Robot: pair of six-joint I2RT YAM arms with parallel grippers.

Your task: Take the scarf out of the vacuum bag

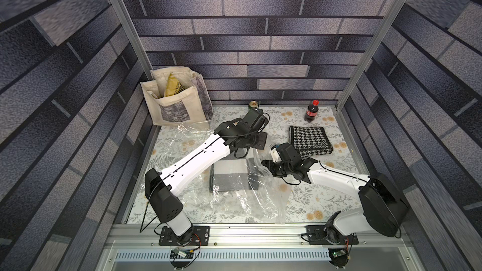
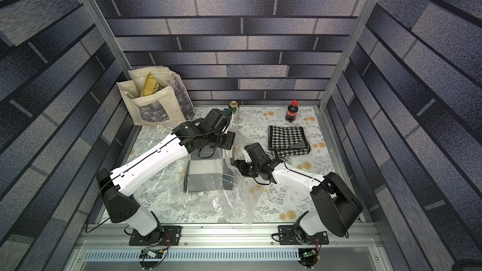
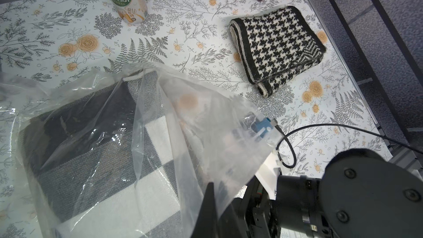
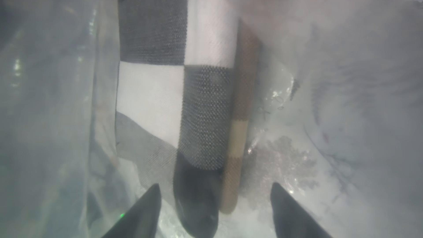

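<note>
The folded grey-and-white checked scarf (image 3: 119,194) lies inside the clear vacuum bag (image 1: 271,200) on the table, seen in all views. My left gripper (image 2: 228,140) is over the bag's back right part; it is shut, and the plastic rises to it in the left wrist view. My right gripper is at the bag's right side, low, with its fingers parted around the scarf's folded edge inside hazy plastic. Whether it touches the cloth I cannot tell.
A houndstooth cloth (image 1: 309,140) lies at the right, a cola bottle (image 1: 311,112) behind it, a can (image 2: 233,105) at the back. A tote bag (image 1: 170,105) stands at the back left. The right front of the table is fairly clear.
</note>
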